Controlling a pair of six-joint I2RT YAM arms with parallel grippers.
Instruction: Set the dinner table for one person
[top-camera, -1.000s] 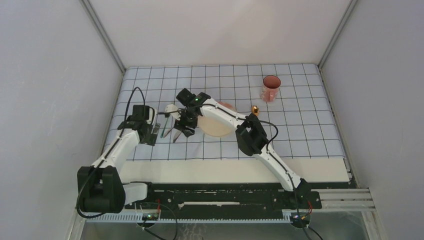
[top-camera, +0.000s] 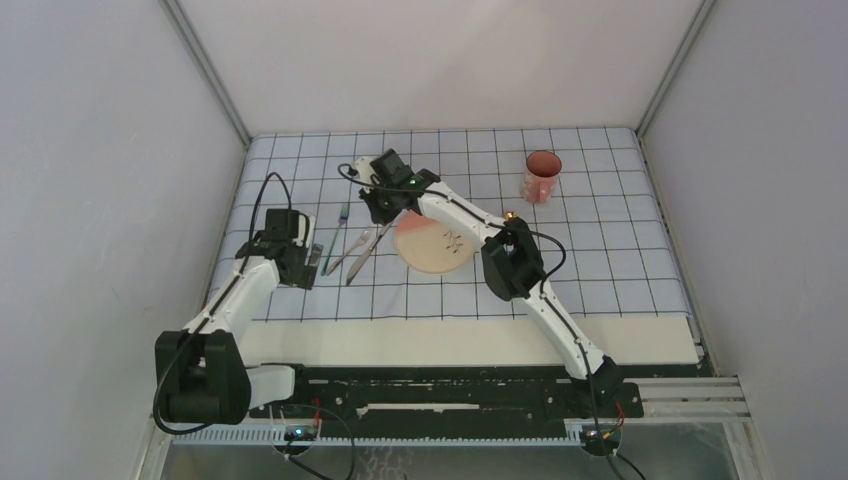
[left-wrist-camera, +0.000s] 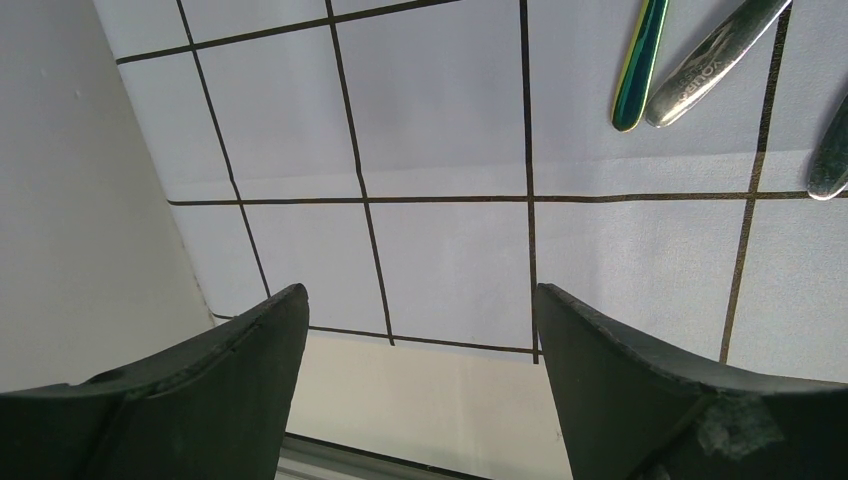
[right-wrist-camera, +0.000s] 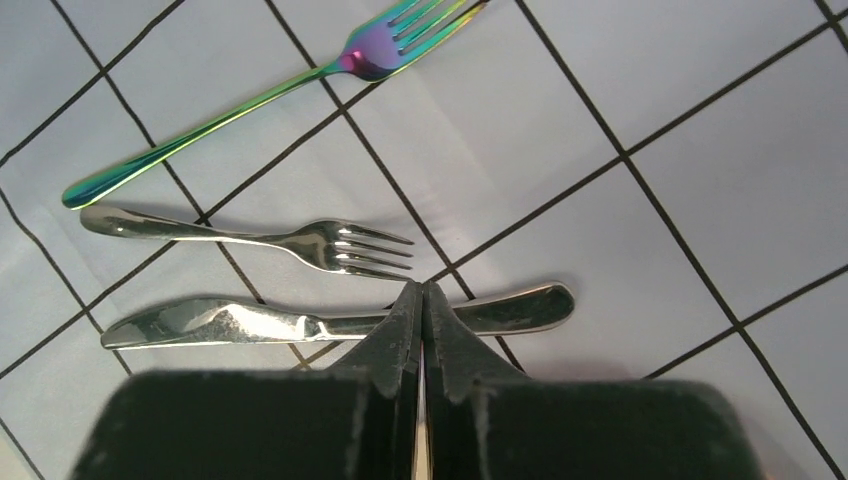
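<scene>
Left of the cream and pink plate (top-camera: 432, 258), three pieces of cutlery lie side by side on the cloth. They are a rainbow-coloured fork (right-wrist-camera: 250, 105), a silver fork (right-wrist-camera: 305, 243) and a silver knife (right-wrist-camera: 225, 322), the knife being closest to the plate. My right gripper is over the knife's handle end, fingers together and nothing between them. To the left of the cutlery, my left gripper stands open over bare cloth. Its wrist view catches only the handles of the rainbow fork (left-wrist-camera: 640, 70) and silver fork (left-wrist-camera: 710, 65), plus the knife's tip (left-wrist-camera: 832, 155).
A pink mug (top-camera: 540, 178) stands at the back right. Part of a small gold item (top-camera: 509, 215) shows behind the right arm, which passes over the plate's right edge. Much of the gridded cloth (top-camera: 610, 255) on the right is clear.
My right gripper has moved toward the back of the table, uncovering more of the forks and knife. Its fingers have just closed at the silver knife's handle but missed it, and the knife still lies on the cloth. The left arm looks almost still.
</scene>
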